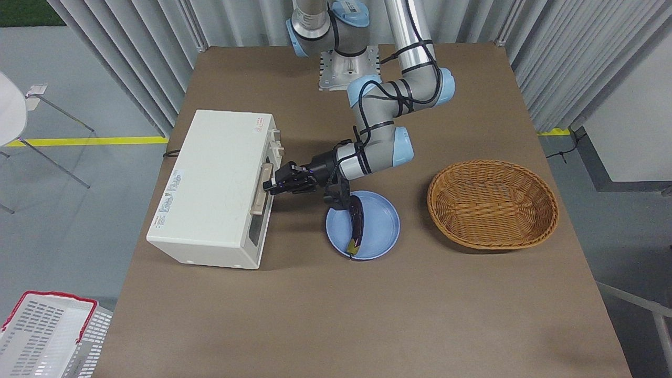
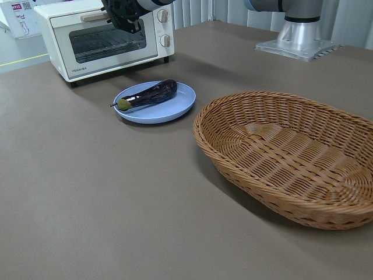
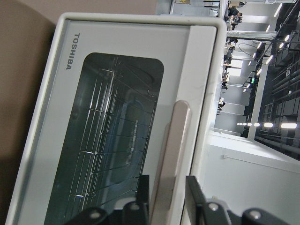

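Observation:
A white Toshiba toaster oven stands on the table, its glass door closed. My gripper is right at the door's handle, its open fingers on either side of the bar in the wrist view; whether they touch it I cannot tell. In the front view the gripper reaches the oven's right face. A dark eggplant with a green stem lies on a blue plate beside the oven, below the arm.
A wicker basket sits on the right of the table. The front of the table is bare. The robot's base is at the back.

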